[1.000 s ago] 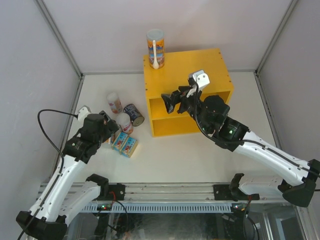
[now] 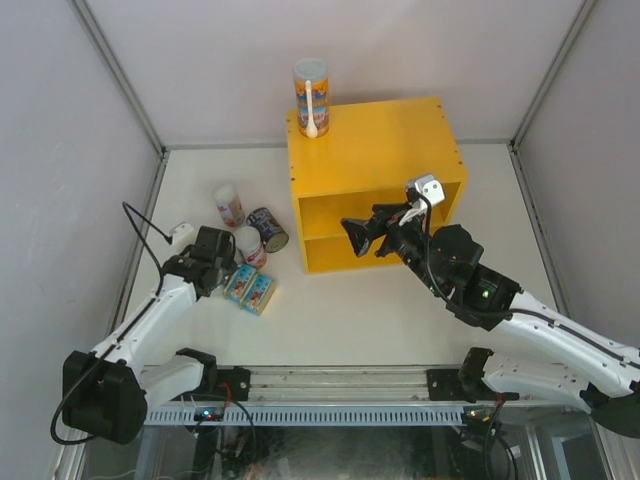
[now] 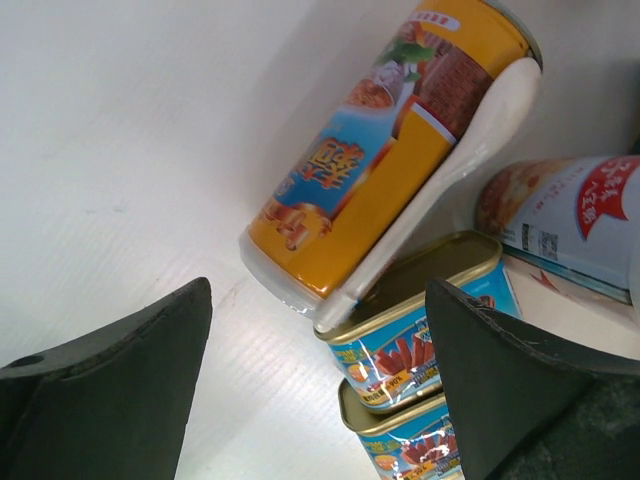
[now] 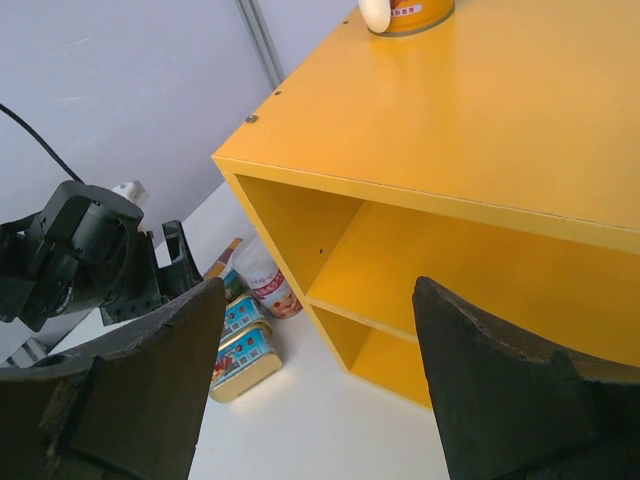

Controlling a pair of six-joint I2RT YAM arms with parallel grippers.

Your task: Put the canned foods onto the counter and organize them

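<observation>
An orange can (image 3: 375,150) with a white spoon (image 3: 440,185) along its side lies under my left gripper, which is open with nothing held. The can's near end is just ahead of the gap between the fingers. Two flat tins (image 2: 249,289) sit side by side, close to the right finger in the left wrist view. Behind them are a white-and-red can (image 2: 250,246), a dark can (image 2: 267,230) and a pale can (image 2: 229,206). A matching orange can (image 2: 312,95) with a spoon stands on the yellow shelf unit. My right gripper is open and empty before this unit.
The yellow shelf unit (image 2: 375,145) stands at the back with its compartments facing front; those visible look empty. Bare white counter (image 2: 340,320) spreads in front of it. Walls close in the left and right sides.
The left gripper has moved right and slightly down over the orange can, covering it in the top view. My right gripper has shifted right and slightly down, before the shelf unit. The visible cans have stayed put.
</observation>
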